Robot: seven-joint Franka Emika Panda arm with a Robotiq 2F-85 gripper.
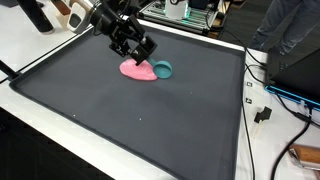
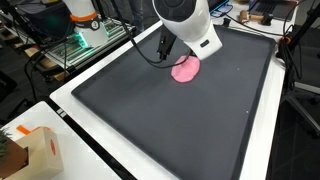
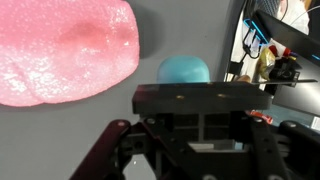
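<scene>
A flat, rounded pink thing (image 1: 136,71) lies on the dark table; it fills the upper left of the wrist view. Beside it in exterior view 1 is a teal scoop-like thing (image 1: 162,70), its round end to the right of my gripper (image 1: 148,58). In the wrist view the teal thing (image 3: 183,70) shows just beyond the dark fingers (image 3: 200,97), which hide its rest. My gripper looks shut on it, though the grasp itself is hidden. In exterior view 2 the arm stands over the pink thing (image 2: 185,68), and I cannot make out the teal thing.
The dark table top (image 1: 160,115) is clear toward the front and right. Cables and equipment lie beyond its far edge. Past the right edge stands a small black object (image 1: 262,116) near a monitor.
</scene>
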